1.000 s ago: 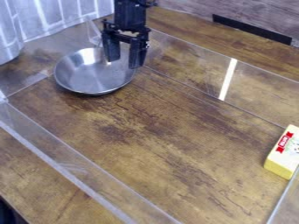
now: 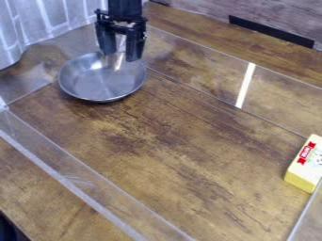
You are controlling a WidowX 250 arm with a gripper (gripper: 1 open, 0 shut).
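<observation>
A round steel pan or bowl [image 2: 98, 85] lies on the wooden table at the back left. My black gripper [image 2: 120, 49] hangs over its back rim, pointing down, with its fingers apart and nothing clear to see between them. What lies just behind the gripper is partly hidden.
A yellow box [image 2: 304, 164] with a red label lies at the right edge. A white curtain-like sheet [image 2: 32, 24] is at the back left. Clear strips edge the work area. The middle and front of the wooden table [image 2: 176, 160] are bare.
My gripper has moved a little to the left over the pan. The pan and the yellow box look unmoved.
</observation>
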